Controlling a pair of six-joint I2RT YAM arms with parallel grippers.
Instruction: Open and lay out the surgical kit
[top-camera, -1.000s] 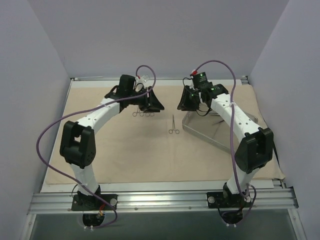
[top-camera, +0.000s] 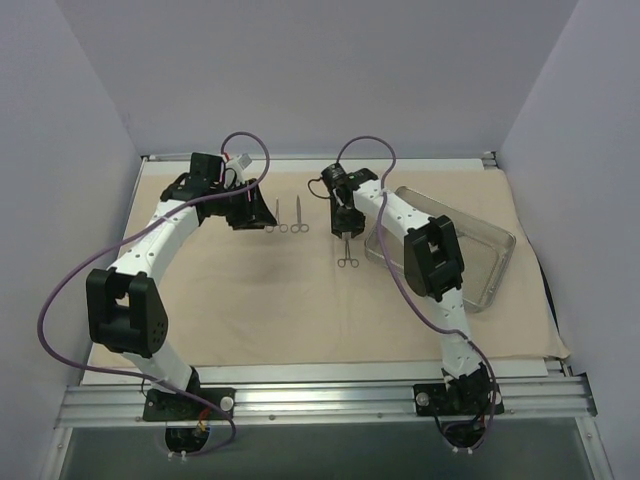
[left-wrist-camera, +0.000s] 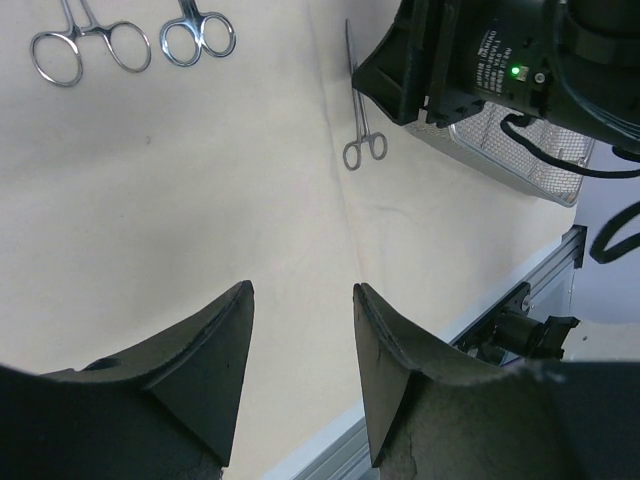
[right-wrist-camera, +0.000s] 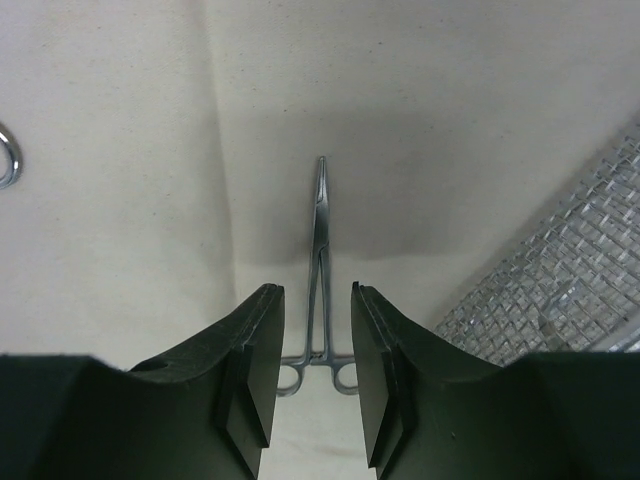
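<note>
A pair of long-nosed surgical scissors or forceps (right-wrist-camera: 321, 230) lies on the beige cloth, beneath my open right gripper; its ring handles show beside the fingertips. Two more ringed instruments lie side by side further left, near the top of the left wrist view. My left gripper stands open over bare cloth, left of those instruments in the top view, with nothing between its fingers.
A metal mesh tray (top-camera: 480, 290) sits on the right of the cloth, partly hidden by the right arm. The front of the cloth (top-camera: 270, 310) is clear.
Over the last second both arms moved leftward; my right gripper came from over the tray to the single instrument.
</note>
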